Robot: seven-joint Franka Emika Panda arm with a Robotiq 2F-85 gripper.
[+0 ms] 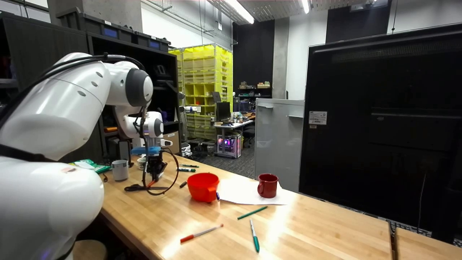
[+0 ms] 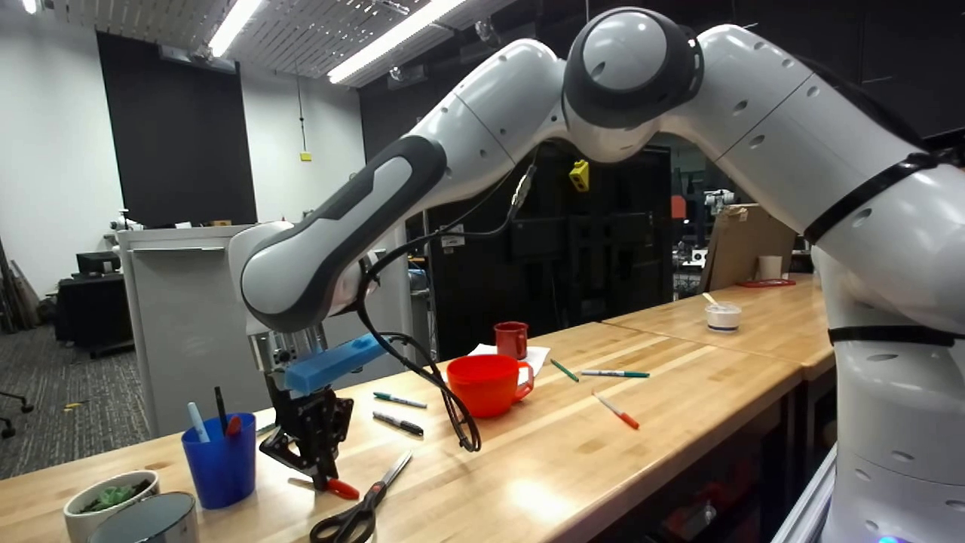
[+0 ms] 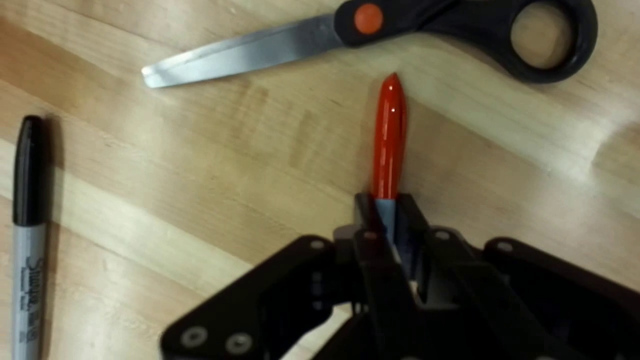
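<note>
A marker with a red cap (image 3: pixel 390 135) and a grey body lies between the fingers of my gripper, which is shut on it just behind the cap. The cap sticks out beyond the fingertips; the rest of the body is mostly hidden by the fingers. In exterior view 2 the gripper (image 2: pixel 323 481) is low at the table, and the red cap (image 2: pixel 343 489) shows beside it, close to the wood. Whether the marker touches the table I cannot tell.
Scissors (image 3: pixel 384 24) lie just past the cap. A black marker (image 3: pixel 30 240) lies to one side. A blue cup (image 2: pixel 220 466) holding pens stands near the gripper. Farther off are a red-orange bowl (image 2: pixel 484 385), a dark red mug (image 1: pixel 268 186) and several loose pens.
</note>
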